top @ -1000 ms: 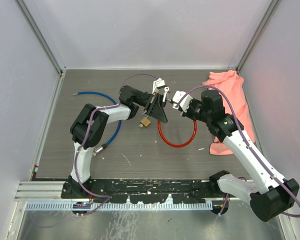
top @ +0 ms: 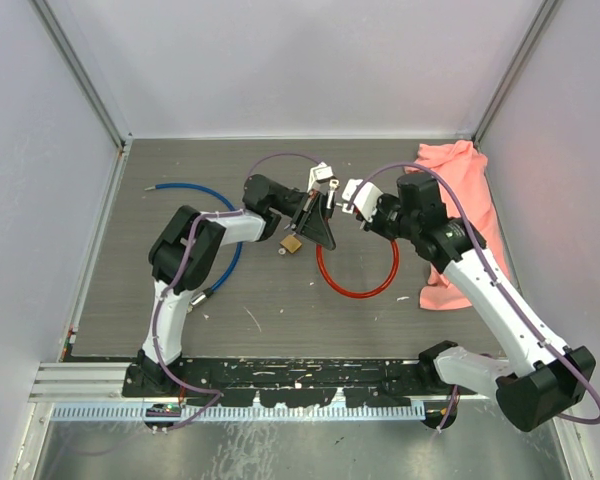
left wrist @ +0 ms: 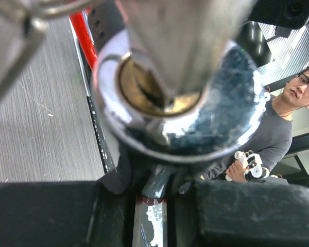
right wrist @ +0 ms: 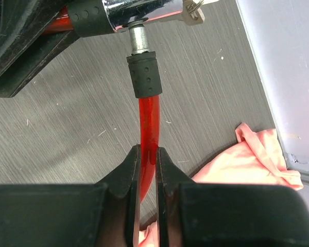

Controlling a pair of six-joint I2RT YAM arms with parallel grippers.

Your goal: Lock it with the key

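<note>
In the left wrist view, the red cable lock's chrome head [left wrist: 195, 118] faces the camera, with a blurred metal key [left wrist: 183, 36] at its brass keyhole. My left gripper is shut on the lock behind this head. From the right wrist view, the metal pin [right wrist: 139, 38] of the cable's other end meets the side of the chrome barrel [right wrist: 144, 10], partly inside it. My right gripper is shut on the red cable [right wrist: 149, 121] below that end's black collar [right wrist: 144, 74]. How far the pin has entered is hidden.
A blue cable lock [top: 235, 255] lies at the left of the grey table [top: 270, 325]. Near the middle lies a small brass-coloured padlock [top: 291, 243]. Pink cloth [top: 465, 185] covers the right edge. The front middle of the table is largely clear.
Both grippers have moved slightly down, and the red cable's loop has moved with them. Both grippers keep hold of the lock.
</note>
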